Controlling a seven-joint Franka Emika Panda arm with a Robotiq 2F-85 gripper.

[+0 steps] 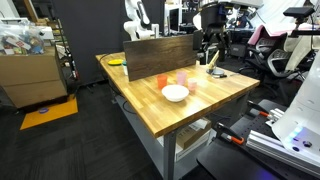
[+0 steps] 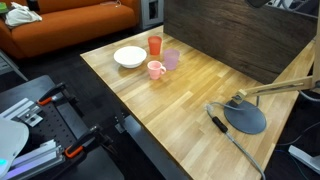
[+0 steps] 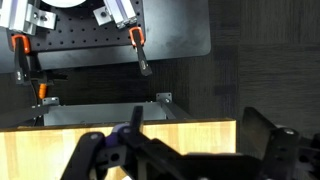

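Observation:
A white bowl (image 2: 130, 57) rests on the wooden table (image 2: 190, 110). Near it stand an orange cup (image 2: 154, 46), a pink mug (image 2: 156, 70) and a translucent purple cup (image 2: 171, 60). High over the right part of the table, in exterior view 1, hangs my gripper (image 1: 210, 57), clear of all the tableware. The wrist view has my gripper at the bottom edge, its dark fingers wide apart and nothing visible between them. Below it show the table's edge and the floor; neither bowl nor cups appear there.
A dark wooden panel (image 2: 245, 35) closes off the table's back. A lamp with a round grey base (image 2: 245, 116) and a cable occupy the right side. The front middle of the tabletop is bare. Clamps (image 3: 138, 40) sit on the robot's stand.

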